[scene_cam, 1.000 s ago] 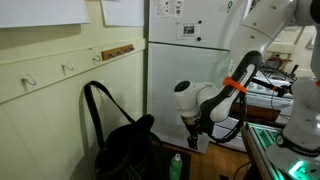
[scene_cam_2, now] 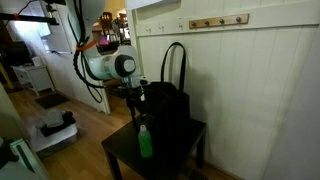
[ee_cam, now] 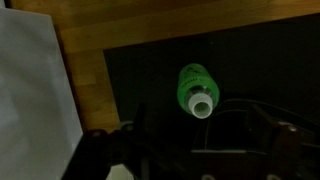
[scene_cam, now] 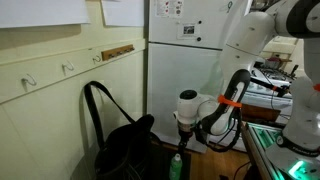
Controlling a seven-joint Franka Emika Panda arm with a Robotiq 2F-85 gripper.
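A green bottle with a white cap [scene_cam: 176, 167] stands upright on a dark low table. In the second exterior view the same green bottle [scene_cam_2: 145, 142] is near the table's front edge. From above, the wrist view shows the bottle [ee_cam: 197, 85] with its cap facing the camera. My gripper is open, its dark fingers on either side at the bottom of that view, nothing between them. Seen from outside, the gripper [scene_cam: 184, 138] hangs above the bottle, apart from it.
A black bag [scene_cam_2: 168, 107] with a tall strap stands on the dark table [scene_cam_2: 124, 155], beside the bottle and against the white wall. Wall hooks [scene_cam: 68, 66] are above. Wooden floor [ee_cam: 85, 85] borders the table, with a pale surface [ee_cam: 33, 95] beyond.
Over the last second the arm has swung left and its gripper has come closer to the space above the bottle. The bottle and bag have stayed put.
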